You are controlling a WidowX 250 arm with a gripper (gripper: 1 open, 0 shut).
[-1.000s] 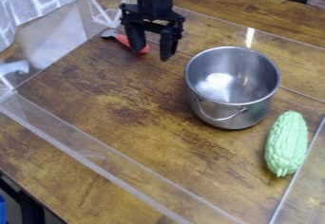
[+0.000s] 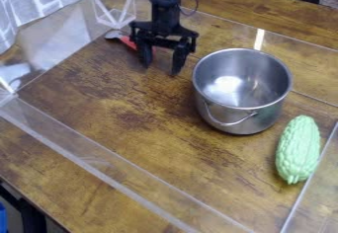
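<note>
My black gripper [image 2: 162,49] hangs low over the back of the wooden board, left of a steel pot [image 2: 240,84]. A small red-handled object [image 2: 128,43] lies just left of the gripper, partly behind it. The dark fingers stand out against the board, open, with nothing between them.
A pale green corn-shaped object [image 2: 297,145] lies at the right, in front of the pot. Clear plastic walls edge the board [image 2: 106,118]. The middle and front left of the board are bare.
My gripper has shifted slightly right and its fingertips look about as far apart as before. The red object is more hidden behind it. The pot and green object have not moved.
</note>
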